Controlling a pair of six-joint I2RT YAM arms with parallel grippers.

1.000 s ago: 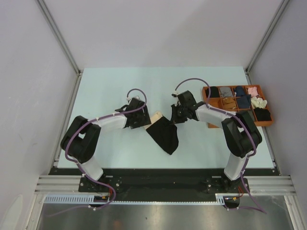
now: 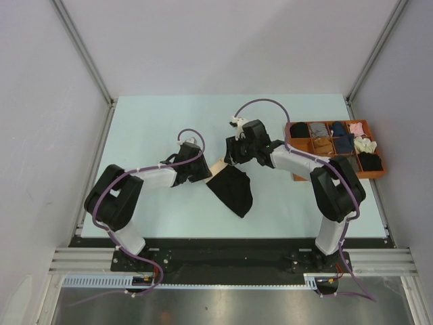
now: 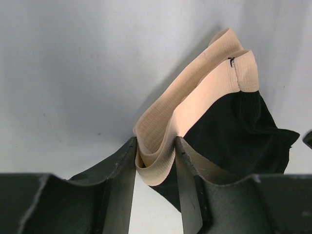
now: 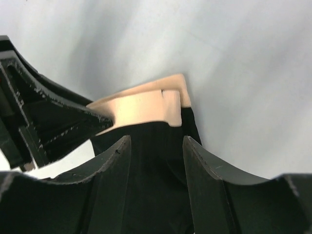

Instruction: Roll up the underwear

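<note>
The underwear, black cloth with a beige waistband, lies at the table's middle. My left gripper is shut on the waistband's left end, which bunches up between its fingers. My right gripper is open above the band's other end and the black cloth, with the fingertips apart. In the right wrist view, part of the left arm covers the band's left end.
An orange divided box of folded clothes stands at the right of the table. The white table is clear at the back, left and front.
My right gripper has moved left and toward the back, over the waistband's upper end. The left gripper moved slightly earlier and has since stayed put on the band.
</note>
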